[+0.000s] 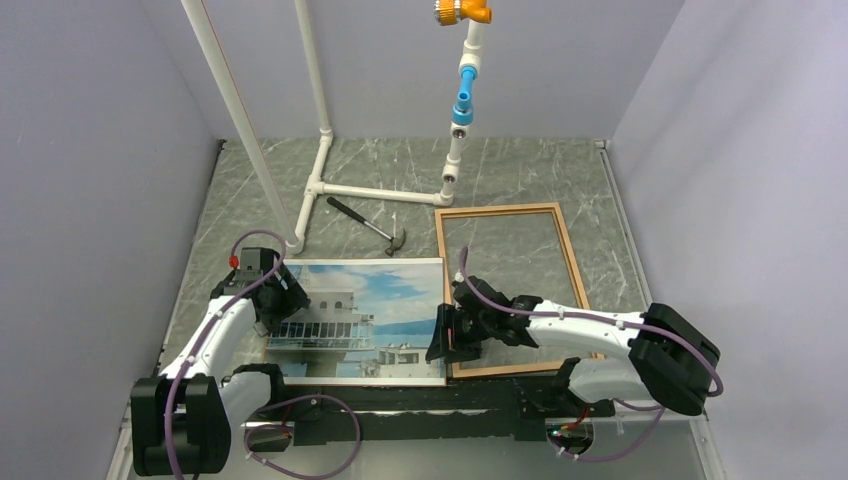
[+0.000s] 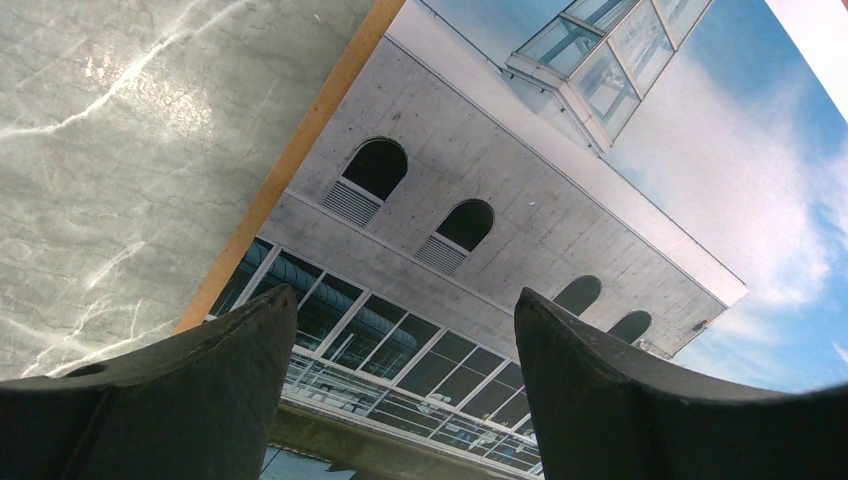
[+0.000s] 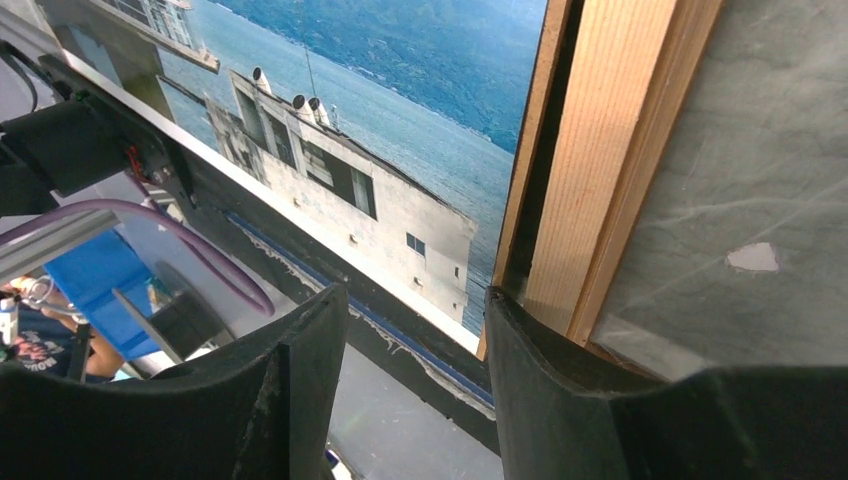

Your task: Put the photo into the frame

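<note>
The photo [image 1: 370,310], a large print of a white building under blue sky, lies flat on the left half of the table. Right beside it is the empty wooden frame [image 1: 500,211], with grey tabletop inside it. My left gripper hangs over the photo's left part, its fingers [image 2: 215,375] apart and nothing between them. At the photo's lower right corner, my right gripper stands open near the seam between photo and frame. In the right wrist view, a narrow dark gap separates the photo's edge from the frame rail [image 3: 598,140].
A hammer [image 1: 365,220] rests behind the photo. White pipes [image 1: 385,193] stand at the back, one carrying a blue fitting [image 1: 463,95]. The table's dark front edge [image 1: 410,400] runs close below photo and frame. Bare table shows at the back right.
</note>
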